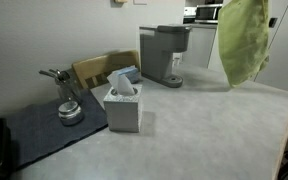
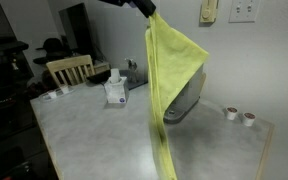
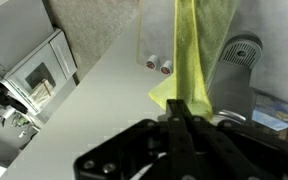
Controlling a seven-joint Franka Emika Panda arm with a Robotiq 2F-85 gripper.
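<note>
A yellow-green cloth point(image 2: 166, 70) hangs in a long, narrow drape from my gripper point(image 2: 148, 10), which is shut on its upper end. One corner of the cloth spreads out to the right in exterior view 2, and a thin tail hangs low toward the table. Exterior view 1 shows only the lower part of the cloth point(image 1: 243, 42) at the top right, above the table; the gripper is out of that picture. In the wrist view the cloth point(image 3: 189, 75) runs up from between the dark fingertips of the gripper.
On the white table point(image 1: 199, 130) stand a tissue box point(image 1: 124, 110) and a grey coffee machine point(image 1: 162, 55). A metal canister point(image 1: 70, 112) rests on a dark mat point(image 1: 39, 135). Two small cups point(image 2: 240, 117) sit near the wall. The table's middle is clear.
</note>
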